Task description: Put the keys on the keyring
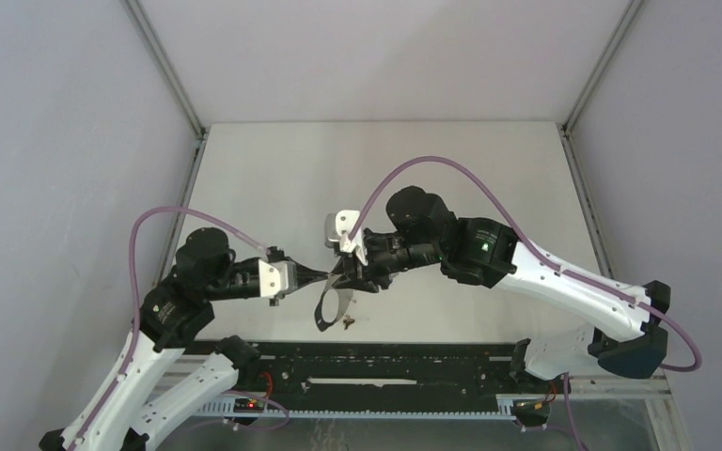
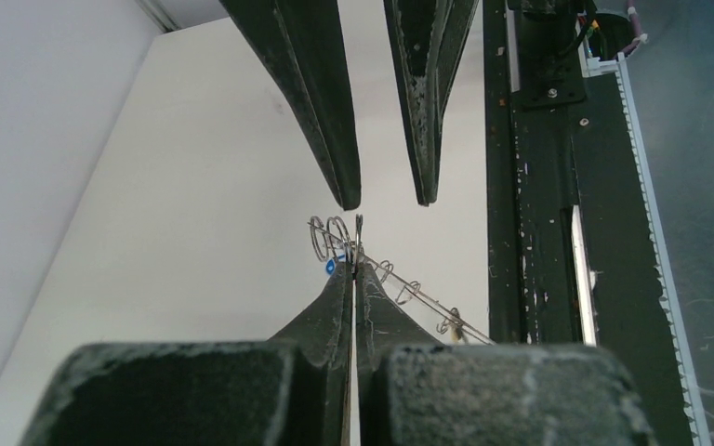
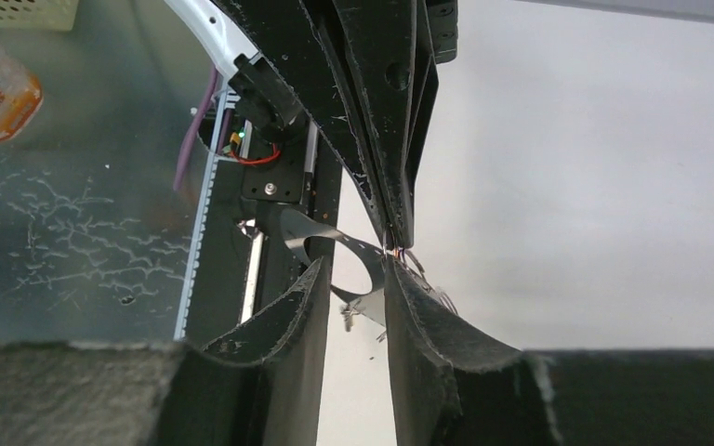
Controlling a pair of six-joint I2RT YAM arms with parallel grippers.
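Observation:
My left gripper is shut on the flat metal keyring (image 1: 322,315), a thin plate with a large oval hole and several wire hooks along one edge. The hooks (image 2: 337,228) stick out beyond the left fingertips. My right gripper faces the left one from close by. It stands part open, its two fingertips apart, with the hooks just off them in the left wrist view and nothing visibly clamped. A brown key (image 3: 349,317) shows below the keyring. Behind the hooks is a blue-headed item (image 2: 331,267), mostly covered.
Bare white table (image 1: 461,319) surrounds the two grippers. A dark rail (image 1: 367,376) runs along its front edge. Past that, in the right wrist view, lie a bottle with orange contents (image 3: 0,93) and part of a pale green basket (image 3: 42,17).

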